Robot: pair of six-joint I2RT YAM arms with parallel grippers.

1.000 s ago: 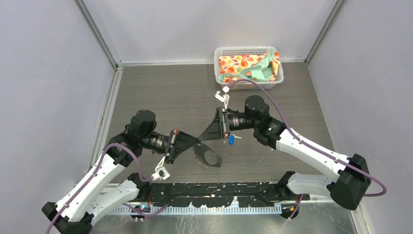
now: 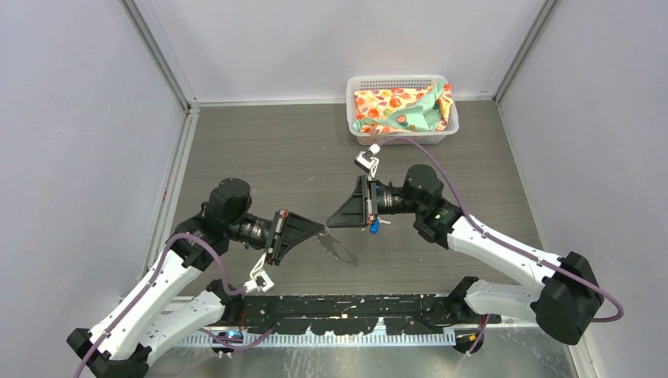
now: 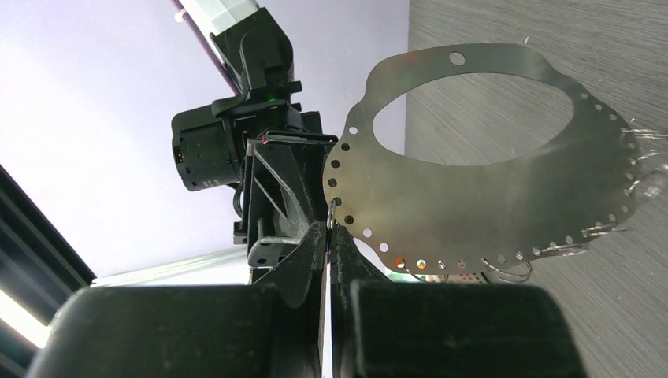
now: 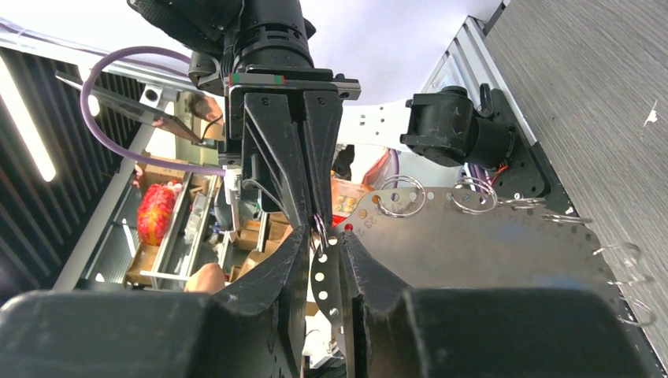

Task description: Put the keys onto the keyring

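Note:
My left gripper (image 2: pixel 323 232) and my right gripper (image 2: pixel 331 224) meet at table centre. Between them a thin metal plate (image 3: pixel 488 205), with an oval opening, edge holes and several rings (image 4: pixel 402 206), hangs over the table. In the left wrist view the left gripper is shut at a small ring on the plate's edge. The right gripper has its fingers slightly apart at that same ring; whether they grip it cannot be told. A blue key tag (image 2: pixel 374 227) with a key lies on the table beside the right gripper.
A white basket (image 2: pixel 353 106) with patterned cloth stands at the back right. The table (image 2: pixel 268 142) is clear at the back left. The arms' bases stand along the front edge.
My right gripper and arm have shifted slightly toward the front. The hanging plate has swung or tilted a little. The left arm stays in place.

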